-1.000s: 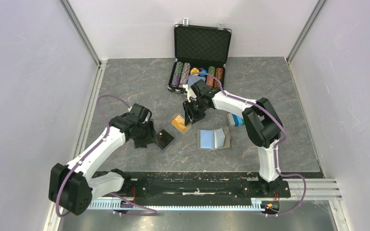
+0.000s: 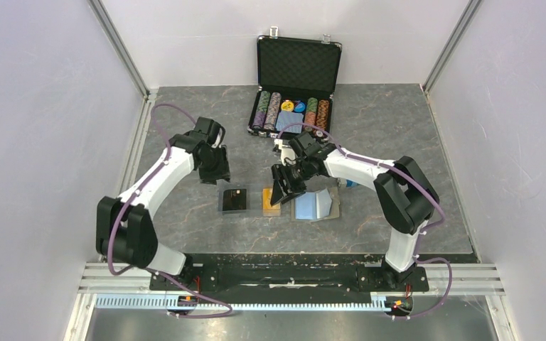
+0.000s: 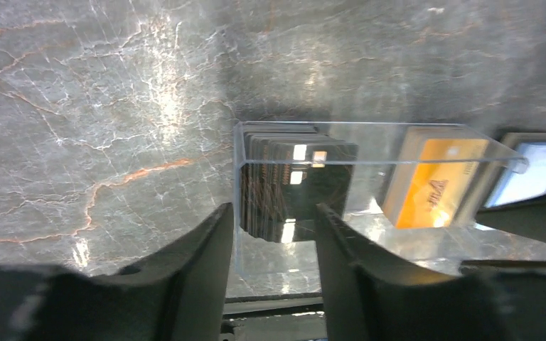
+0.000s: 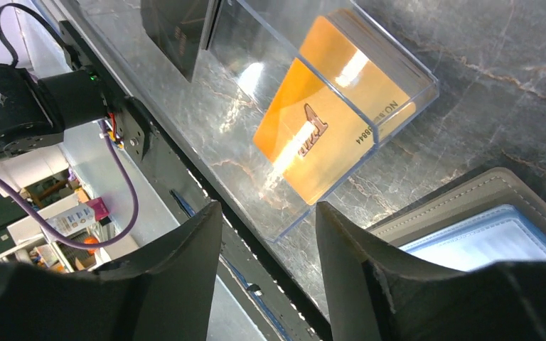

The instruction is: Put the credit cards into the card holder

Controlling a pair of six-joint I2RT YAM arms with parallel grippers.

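Observation:
A long clear box [image 3: 380,162] lies on the table, with a stack of black cards [image 3: 300,185] at its left end and orange cards [image 3: 442,177] at its right. In the top view my left gripper [image 2: 215,179] is by the black-card end, and its fingers stand open with a gap between them. Over the orange end, my right gripper [image 2: 285,195] is also open; in the right wrist view a corner of the box reaches between its fingers. Whether the fingers touch the box I cannot tell. Just right of it lies an open, stitched-edge holder [image 2: 335,213] with blue and white leaves.
An open black case [image 2: 297,64] with poker chips stands at the back. A blue-and-white item [image 2: 350,182] is half hidden beneath the right arm. The left and right sides of the table are bare.
The clear box has turned from a slant to lie level, its orange end coming towards the front. My right gripper has moved towards the front; the left has shifted towards the back.

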